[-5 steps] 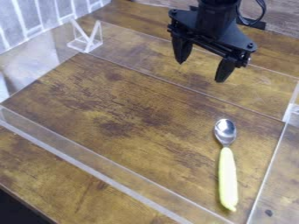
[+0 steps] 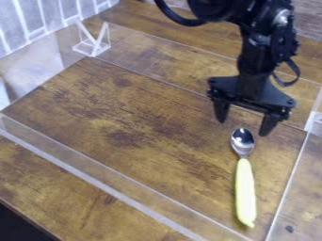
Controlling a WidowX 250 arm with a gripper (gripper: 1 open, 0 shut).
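A spoon (image 2: 244,188) with a silver bowl and a long pale yellow handle lies on the wooden table at the right, its bowl toward the back. Just above the spoon's bowl, the black gripper (image 2: 246,119) is lowered with its fingers apart and nothing visible between them.
The wooden table (image 2: 107,122) is mostly bare across its middle and left. Clear plastic walls border it on several sides. A small white bracket (image 2: 92,40) stands at the back left.
The gripper has come down from high over the back of the table to just behind the spoon's bowl. The spoon has not moved.
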